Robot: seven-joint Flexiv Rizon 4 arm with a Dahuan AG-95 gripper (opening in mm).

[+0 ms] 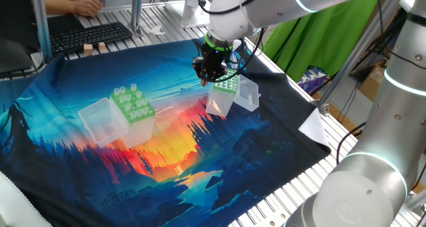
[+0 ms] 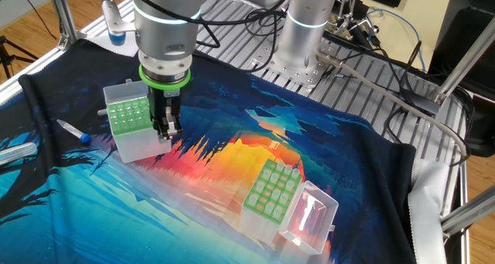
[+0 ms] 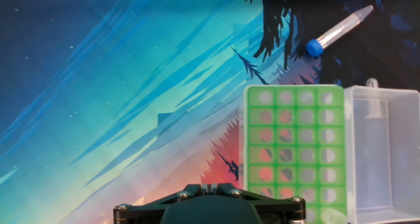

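My gripper (image 2: 169,134) points down beside a clear tube box with a green rack (image 2: 130,114). In the wrist view, the fingertips of the gripper meet at the bottom, shut, with nothing visible between them. The green rack (image 3: 293,142) lies just to their right, most of its holes looking empty; a pale tube top (image 3: 333,215) shows at its lower right. A second box has a green rack (image 1: 135,104) holding several clear tubes. One capped tube with a blue cap (image 3: 315,48) lies loose on the cloth beyond the first box.
Both boxes have clear lids hinged open: one lid (image 2: 309,217) beside the filled rack, the other lid (image 1: 248,93) beside the emptier one. A marker-like object (image 2: 17,152) lies at the cloth's edge. A person's hand (image 1: 86,6) rests by the keyboard (image 1: 90,36). Cloth between the boxes is clear.
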